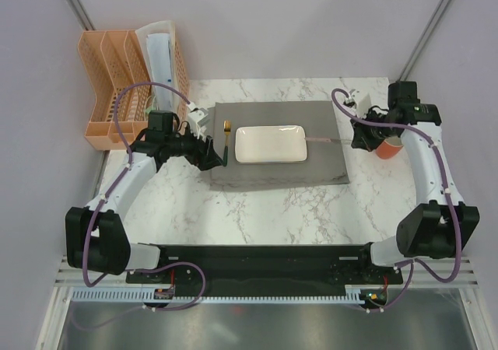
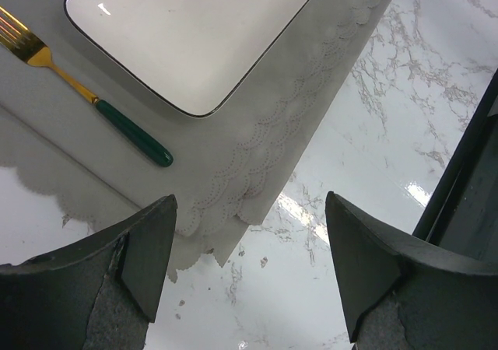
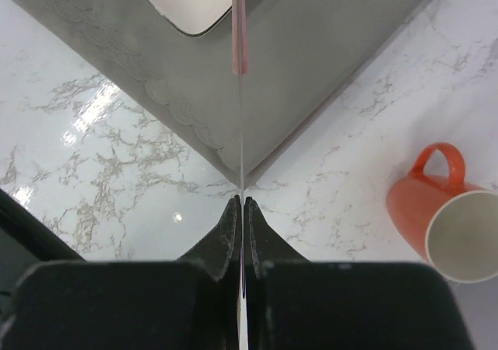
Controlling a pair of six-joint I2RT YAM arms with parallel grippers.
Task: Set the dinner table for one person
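Observation:
My right gripper is shut on the thin blade of a knife [image 3: 240, 31]. Its pink handle points away from the fingers, over the placemat's right part in the top view; its far end overlaps the plate in the right wrist view. How high the knife hangs is unclear. On the grey placemat [image 1: 327, 176] lies a white rectangular plate [image 1: 271, 145]. Left of the plate is a fork [image 1: 226, 141], gold prongs toward the back, green handle toward the front. My left gripper stands open and empty by the mat's front left corner.
An orange mug [image 3: 412, 206] stands on the marble table just right of the mat, close to the right gripper. A slatted peach rack [image 1: 105, 93] holding white pieces occupies the back left. The table's front strip is clear.

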